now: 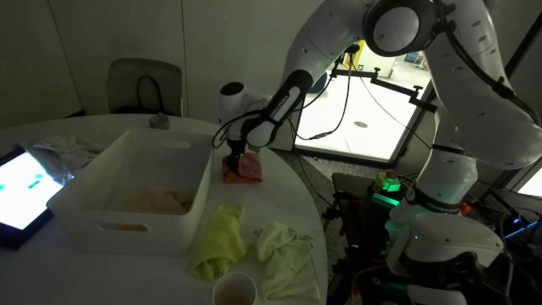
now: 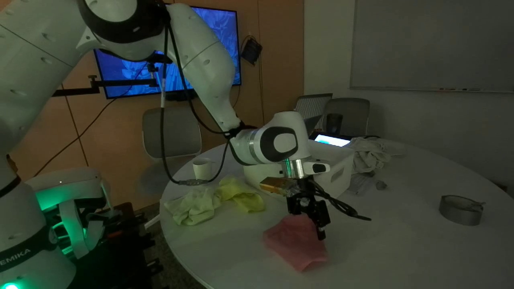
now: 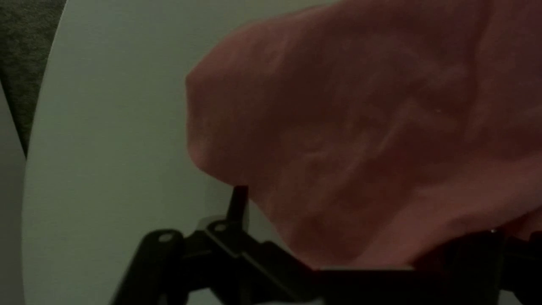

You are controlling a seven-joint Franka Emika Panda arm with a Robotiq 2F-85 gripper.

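A pink cloth (image 1: 250,168) lies crumpled on the round white table, beyond the cloths of other colours in exterior view 1. My gripper (image 1: 234,162) is down over its left part there. From the other side, the pink cloth (image 2: 297,241) spreads below and left of the gripper's visible finger (image 2: 321,234). In the wrist view the fingers stand wide apart; the left finger (image 3: 239,206) is beside the edge of the pink cloth (image 3: 355,127), over bare table. The right finger is dark near a fold, and its contact with the fabric is unclear.
A white basket (image 1: 137,239) with orange-toned cloth inside stands close to the gripper. Yellow cloth (image 1: 222,243), pale green cloth (image 1: 285,259) and a white cup (image 1: 234,289) lie nearer the camera. A grey tape roll (image 2: 461,210) sits apart on open table.
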